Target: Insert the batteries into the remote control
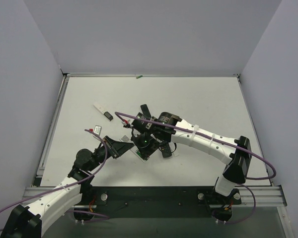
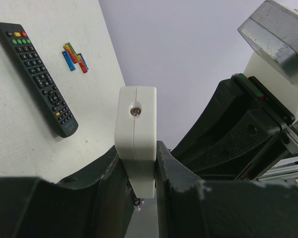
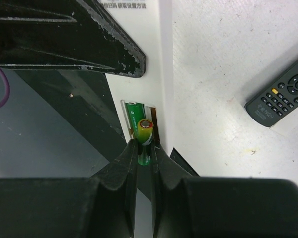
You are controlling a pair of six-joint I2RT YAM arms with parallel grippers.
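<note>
A white remote (image 3: 124, 87) is held by my left gripper, shut on it; its open battery compartment shows in the right wrist view with a green battery (image 3: 136, 116) in it. My right gripper is shut on a battery with a yellow-green end (image 3: 145, 128), held upright or tilted over the compartment; whether it touches the inside is unclear. In the top view both grippers meet at the middle front, and the right arm covers much of the remote.
Black remotes (image 2: 42, 79) (image 3: 280, 99) lie on the table, with several coloured batteries (image 2: 75, 58) beside one. A white remote (image 1: 100, 108) lies back left. The table's front edge is close below the grippers; the back is mostly clear.
</note>
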